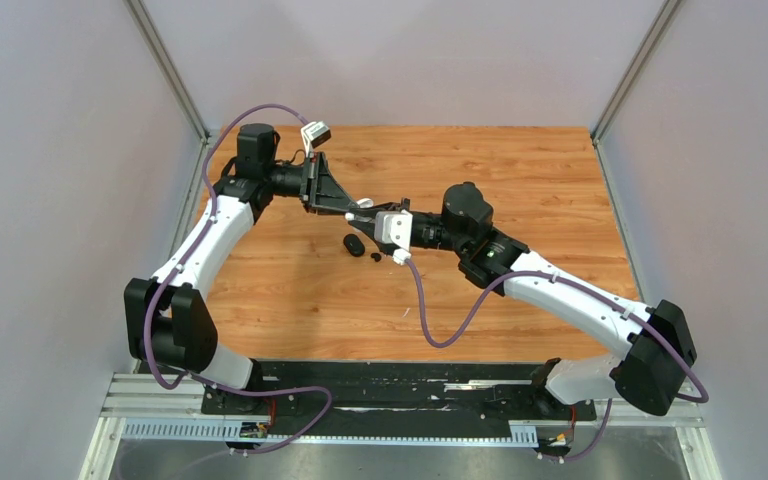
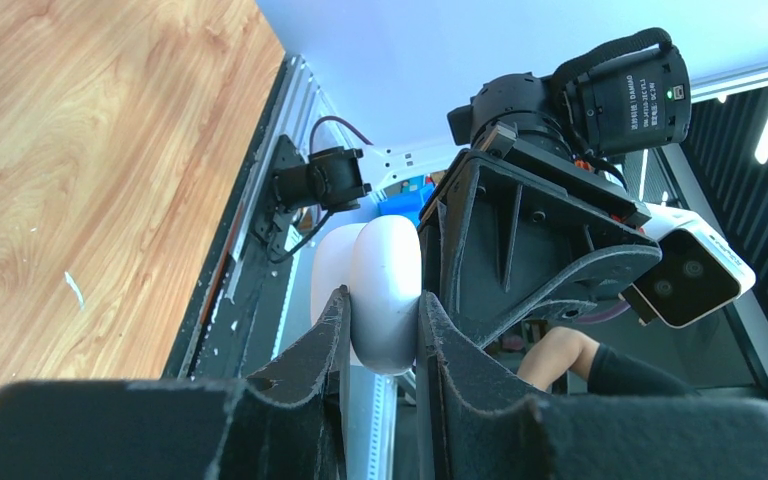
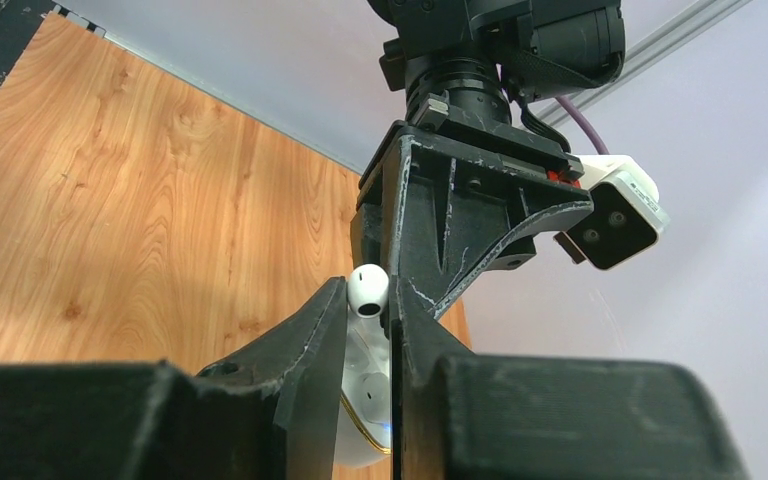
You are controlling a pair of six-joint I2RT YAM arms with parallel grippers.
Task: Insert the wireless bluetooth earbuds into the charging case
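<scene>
The white charging case is pinched between my left gripper's fingertips, raised off the table, with a second white part behind it. In the right wrist view the open case shows its inner side and a gold-coloured edge. A white earbud with a dark oval spot lies between the tips of my right gripper, in front of the case. Its fingers stand slightly apart; whether they press on the earbud is unclear, as is how far it sits in the case. From above, my left gripper meets the right one mid-air.
On the wooden table below lie a black oval object and a tiny dark piece. The two grippers are almost touching, leaving little room between them. Most of the right and front tabletop is clear.
</scene>
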